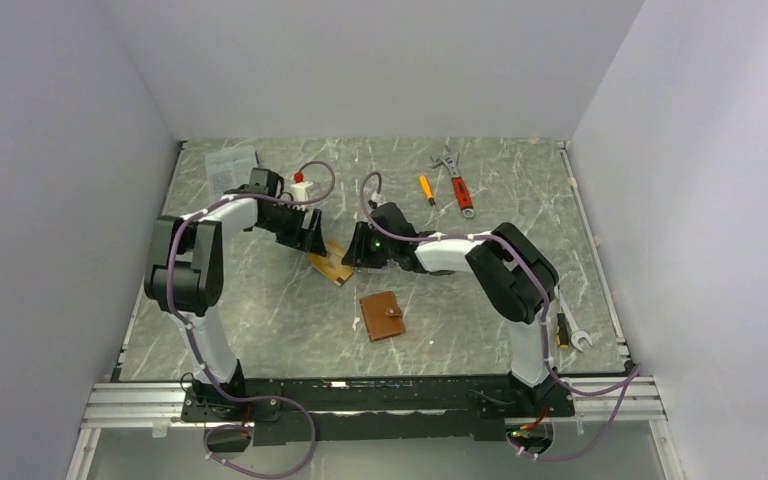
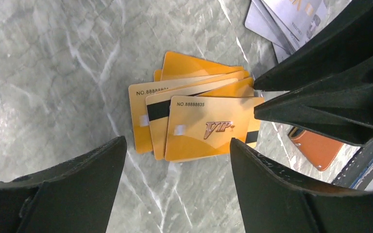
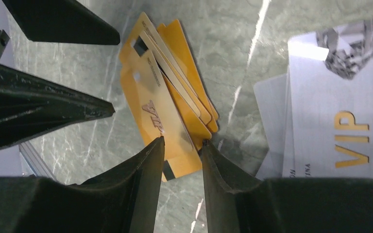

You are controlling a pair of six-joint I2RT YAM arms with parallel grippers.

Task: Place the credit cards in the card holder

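A loose fan of gold credit cards [image 2: 209,128] lies on the marble table [image 1: 260,330], the front one marked VIP. My left gripper stands over its left side, fingers wide apart with nothing held. At the right edge of the stack is my right gripper, its fingers parted by a small gap. A corner of the VIP card [image 3: 162,104] reaches toward that gap; contact is hard to judge. The brown card holder [image 1: 382,316] lies closed nearer the front. Silver-white cards [image 3: 337,104] lie beside the right gripper, mostly hidden from above by its arm.
An orange screwdriver [image 1: 427,189] and a red-handled adjustable wrench [image 1: 460,187] lie at the back. A clear tray [image 1: 228,168] sits back left; a spanner [image 1: 577,335] lies far right. The front left of the table is free.
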